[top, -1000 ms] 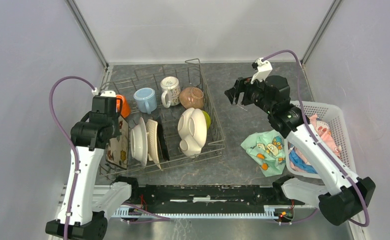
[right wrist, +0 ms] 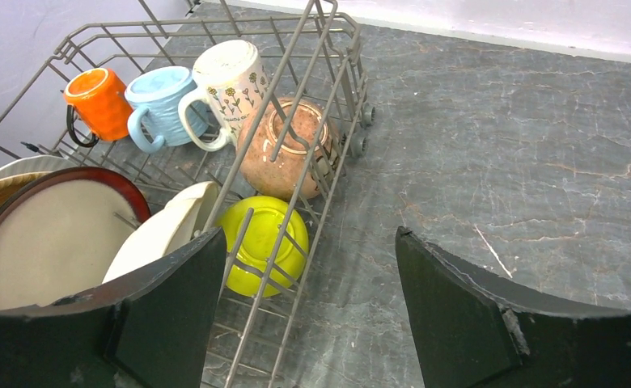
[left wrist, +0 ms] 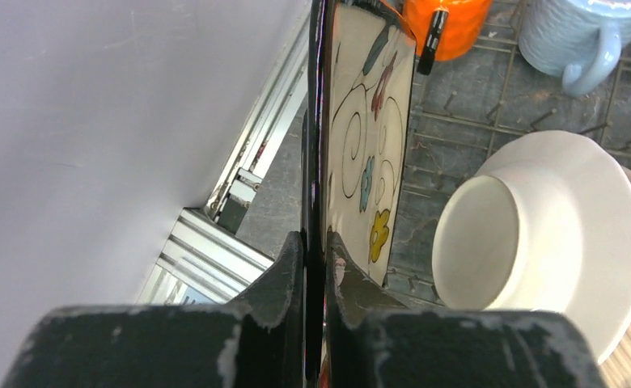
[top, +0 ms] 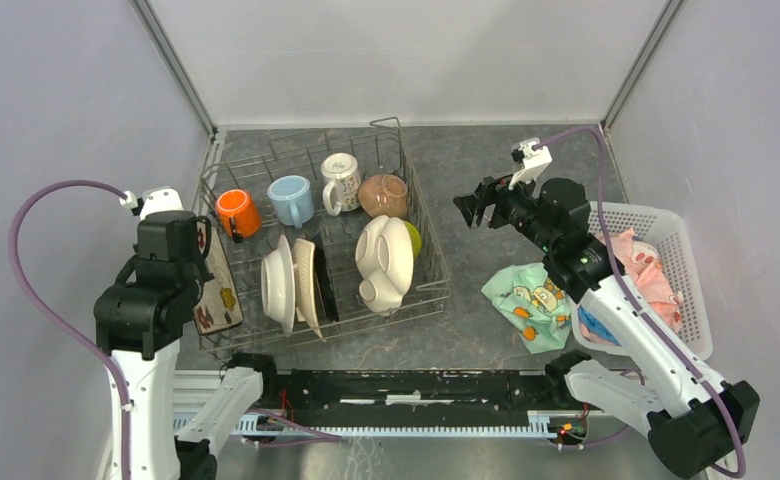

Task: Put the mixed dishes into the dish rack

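My left gripper is shut on a dark-edged patterned tray [left wrist: 365, 153], held upright at the left side of the wire rack [top: 434, 290]. An orange mug [top: 238, 210], blue mug [top: 290, 197], flowered mug [top: 340, 175] and brown bowl [top: 384, 195] sit along the rack's back. White dishes [top: 278, 280] and a ribbed dish [top: 306, 285] stand in front, with white cups and bowls [top: 391, 260] and a yellow-green bowl [right wrist: 264, 242] at the right. My right gripper [top: 476, 210] is open and empty, just right of the rack.
A white basket [top: 684, 245] with cloths stands at the far right; a green cloth [top: 526, 305] lies on the floor beside it. Grey floor is clear at the back right. Walls border both sides, the left one close to the tray.
My left gripper and the tray have moved left, toward the rack's left edge and the wall. My right arm has shifted slightly right and toward the front.
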